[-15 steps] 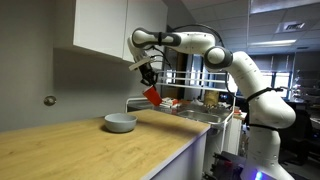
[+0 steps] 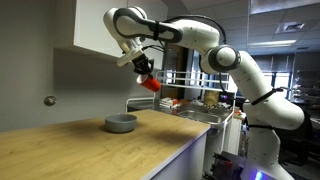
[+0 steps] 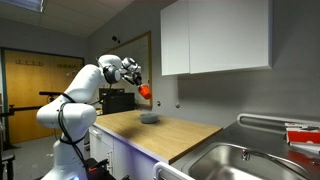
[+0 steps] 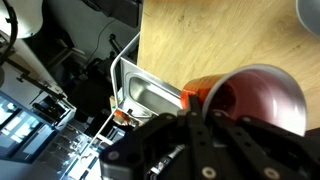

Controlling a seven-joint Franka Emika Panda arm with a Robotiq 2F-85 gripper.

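Note:
A red-orange cup [image 2: 152, 83] hangs tilted in the air, high above the counter. My gripper [image 2: 144, 75] is shut at its upper end, apparently on the thin rim. The wrist view looks into the cup's pale pink inside [image 4: 262, 92], with the orange outer wall [image 4: 203, 86] behind it; the fingertips are hard to make out there. On the counter stands a grey bowl [image 2: 120, 123], below the cup and to its left in exterior view 1. Exterior view 2 has the cup [image 3: 145, 91] above the bowl [image 3: 149, 118], clear of it.
A long wooden counter [image 2: 75, 150] is mostly bare around the bowl. White wall cabinets [image 3: 215, 40] overhang it. A steel sink [image 3: 240, 165] lies at one end, with a dish rack [image 3: 300, 136] beside it.
The cup and my gripper have risen and the arm has shifted a little to the left in exterior view 1. The bowl has stayed in place.

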